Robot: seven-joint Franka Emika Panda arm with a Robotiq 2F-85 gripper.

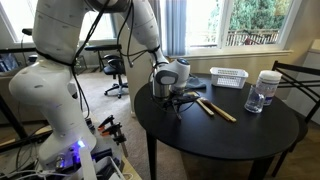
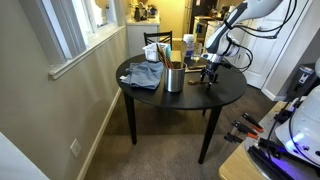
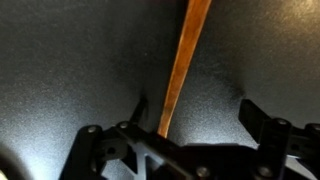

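Observation:
A slim wooden stick or handle (image 3: 180, 65) lies on the dark table and runs down between my fingers in the wrist view. My gripper is open around its lower end, a finger on each side and a gap between the stick and the right finger. In exterior view 1, the gripper (image 1: 172, 100) is low over the left part of the table, and most of the stick is hidden there. The second exterior view shows the gripper (image 2: 211, 78) close to the tabletop, beyond the metal canister (image 2: 175, 79).
Other wooden pieces (image 1: 218, 111) lie to the right of the gripper. Behind are a white basket (image 1: 229, 78), clear bottles (image 1: 256, 101) and a grey cloth (image 2: 142, 76). The canister holds several upright utensils. The front and right of the round table (image 1: 225, 140) are bare.

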